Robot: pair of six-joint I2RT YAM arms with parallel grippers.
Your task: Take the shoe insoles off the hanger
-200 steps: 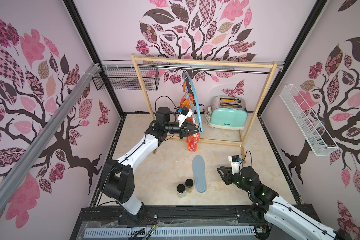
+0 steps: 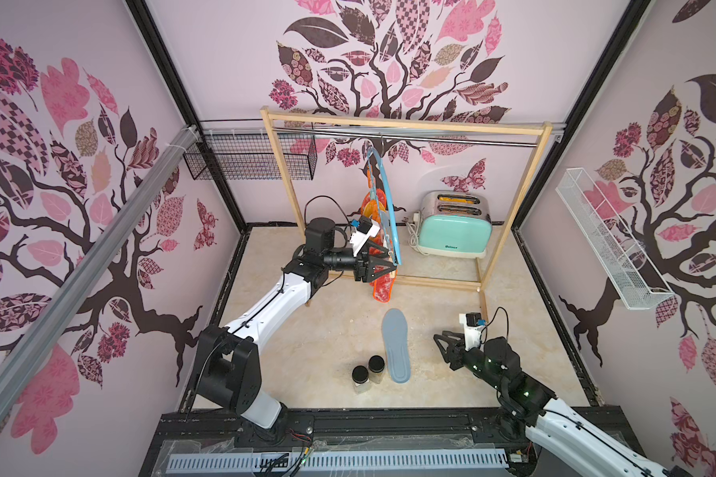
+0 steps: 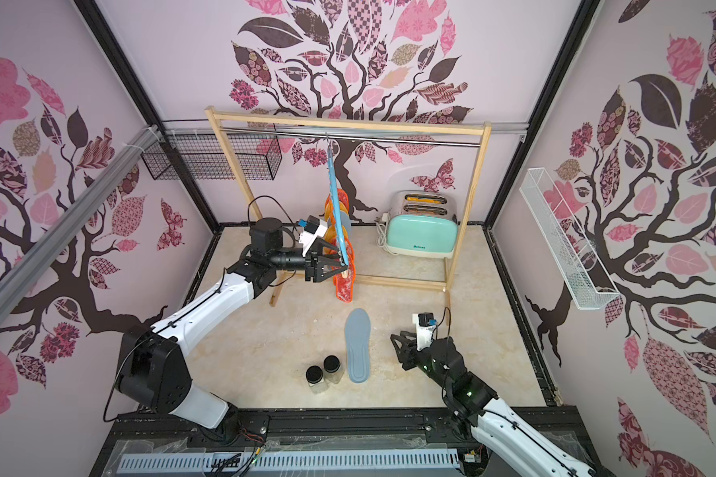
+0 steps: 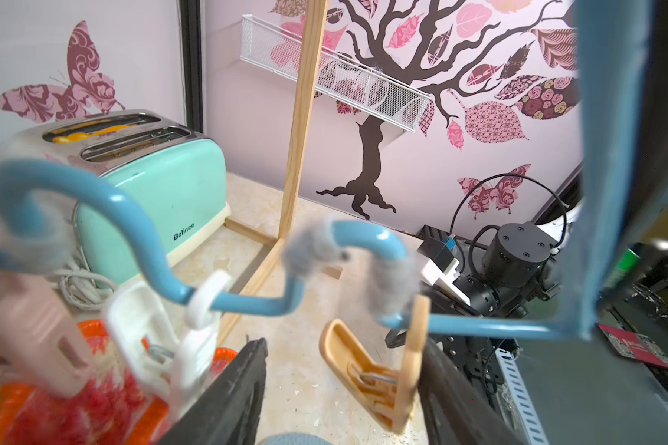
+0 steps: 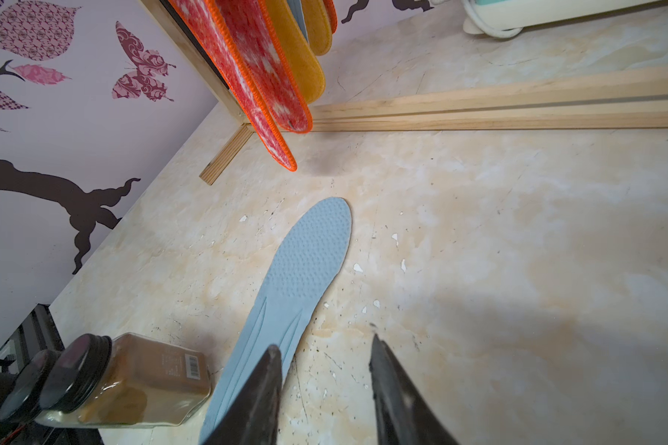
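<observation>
A blue hanger (image 2: pixel 389 208) hangs from the rail, carrying red insoles (image 5: pixel 233 81) with orange edges and yellow insoles (image 5: pixel 295 48). My left gripper is open at the hanger's near end. Between its fingers, closer to the right one, shows a beige clip (image 4: pixel 382 371) on the hanger's lower bar; no insole shows in it. A white clip (image 4: pixel 159 341) and a blurred pink clip (image 4: pixel 41 330) are farther left. A grey insole (image 5: pixel 297 274) lies flat on the table. My right gripper is open and empty, to the right of that insole.
Two dark-lidded jars (image 2: pixel 368 370) stand just left of the grey insole. A mint toaster (image 2: pixel 455 225) sits at the back right, within the wooden rack (image 2: pixel 517 198). The table's right part is clear.
My left gripper has spread its fingers and shifted slightly down and left in the top left view. The right gripper has moved a little. The grey insole lies where it was.
</observation>
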